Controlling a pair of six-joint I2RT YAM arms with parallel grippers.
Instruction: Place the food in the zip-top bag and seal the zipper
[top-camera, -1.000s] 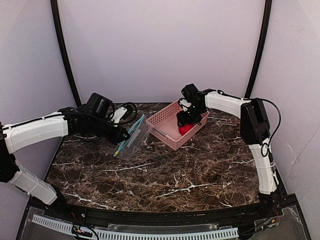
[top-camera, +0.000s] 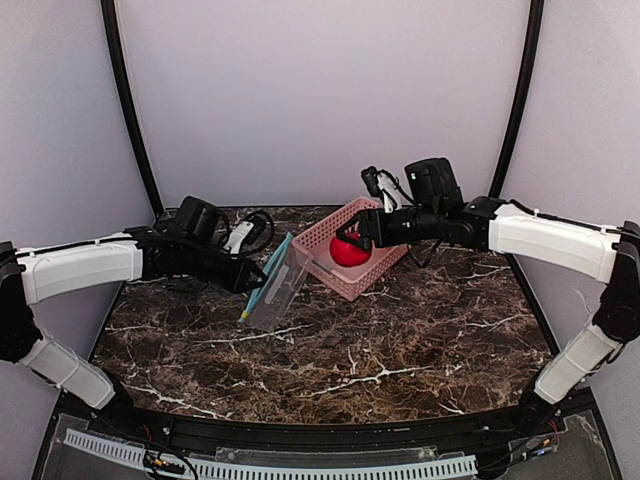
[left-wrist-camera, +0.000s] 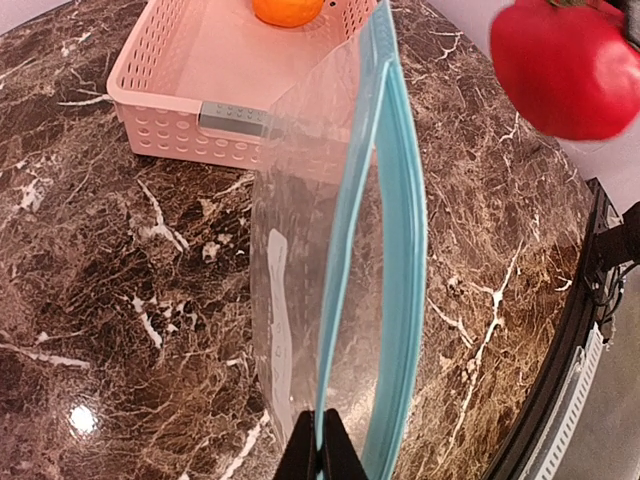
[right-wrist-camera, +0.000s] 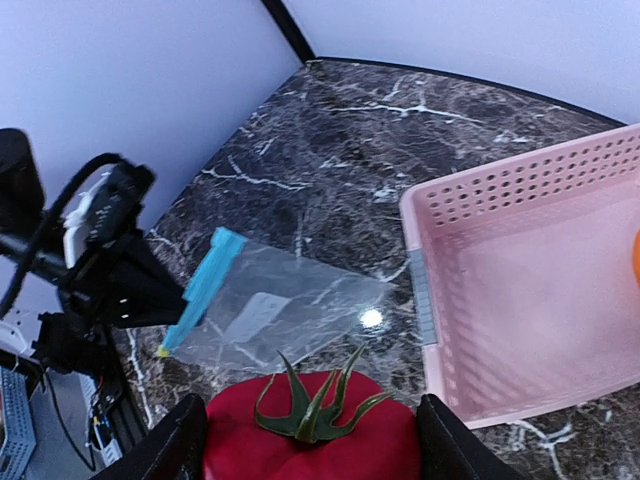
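A clear zip bag (left-wrist-camera: 300, 270) with a light blue top edge (left-wrist-camera: 400, 250) hangs from my left gripper, which is shut on one side of that edge. Its mouth gapes a little in the left wrist view. My right gripper is shut around a red tomato (right-wrist-camera: 310, 430) with a green stem. In the top view the tomato (top-camera: 350, 250) is held up in front of the pink basket, to the right of the bag (top-camera: 280, 290). An orange fruit lies in the basket, mostly out of frame in the right wrist view.
The pink basket (top-camera: 350, 290) stands on the dark marbled table at the back centre, close beside the bag. Bare table (top-camera: 330, 360) spreads in front of both.
The tomato has been lifted from the basket by my right gripper and carried leftward, toward the bag. My left gripper and the bag have shifted slightly to the right.
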